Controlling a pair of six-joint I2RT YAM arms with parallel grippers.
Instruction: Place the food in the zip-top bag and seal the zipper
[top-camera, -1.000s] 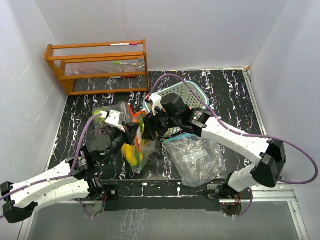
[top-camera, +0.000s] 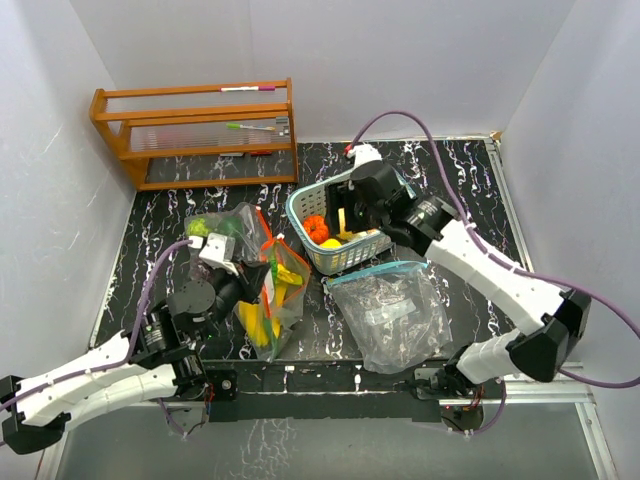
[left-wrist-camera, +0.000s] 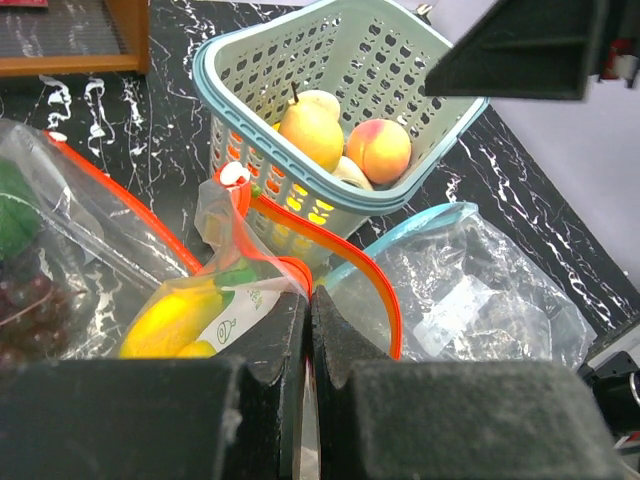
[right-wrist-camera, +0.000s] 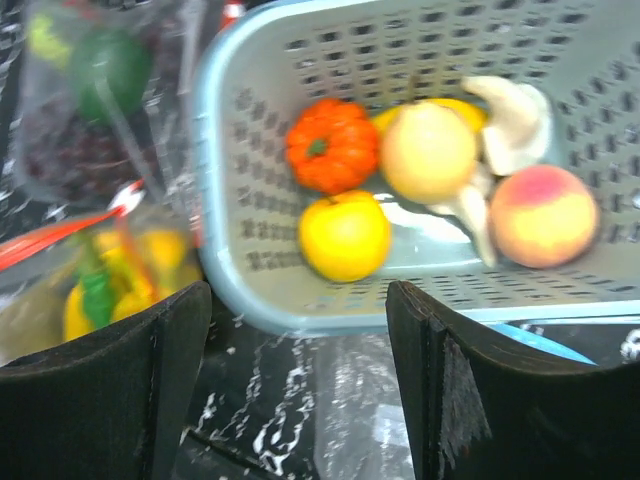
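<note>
My left gripper is shut on the edge of an orange-zippered bag (top-camera: 277, 310) that holds yellow and green food; its mouth gapes in the left wrist view. A second filled bag (left-wrist-camera: 45, 250) lies left of it, with green and dark items. My right gripper hangs open over the basket (right-wrist-camera: 230, 140), nothing between its fingers. In the basket are an orange pumpkin-like item (right-wrist-camera: 330, 145), a yellow fruit (right-wrist-camera: 343, 235), a pear (left-wrist-camera: 312, 135), a peach (right-wrist-camera: 543, 215) and other pale pieces.
An empty bag (top-camera: 390, 320) with a blue zipper lies flat at the front right. A wooden rack (top-camera: 145, 185) stands at the back left, holding pens. Walls bound the dark marbled worktop (top-camera: 470, 170) at the back and sides.
My right gripper has moved up and right, away from the held bag to over the basket. The left arm has shifted slightly down and left.
</note>
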